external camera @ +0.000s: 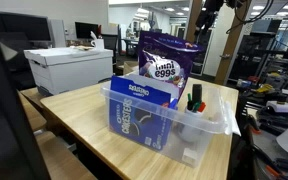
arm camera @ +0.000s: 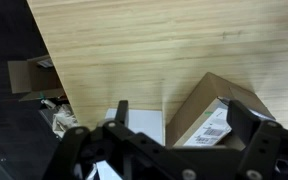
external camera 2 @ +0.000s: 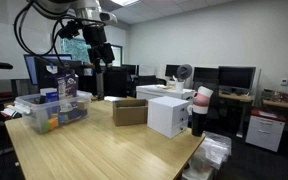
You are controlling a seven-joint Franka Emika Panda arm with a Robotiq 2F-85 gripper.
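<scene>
My gripper hangs high over the wooden table, its two dark fingers [arm camera: 121,112] spread wide with nothing seen between them. In the second exterior view the gripper [external camera 2: 100,66] is well above the tabletop, left of an open brown cardboard box [external camera 2: 130,112]. A white box [external camera 2: 167,117] stands to the right of that cardboard box. A clear plastic bin [external camera: 216,127] holds a purple Mini Eggs bag [external camera: 165,66], a blue biscuit packet [external camera: 139,122] and some markers [external camera: 195,99]. From the wrist, a cardboard box [arm camera: 197,107] and a white box [arm camera: 144,122] show partly behind the fingers.
Pink and white cups [external camera 2: 201,97] stand stacked near the table's right edge. Beyond that edge is a clear plastic container or bag [external camera 2: 214,149]. The wooden tabletop [external camera 2: 104,150] has a broad clear area in front. Monitors stand on desks behind.
</scene>
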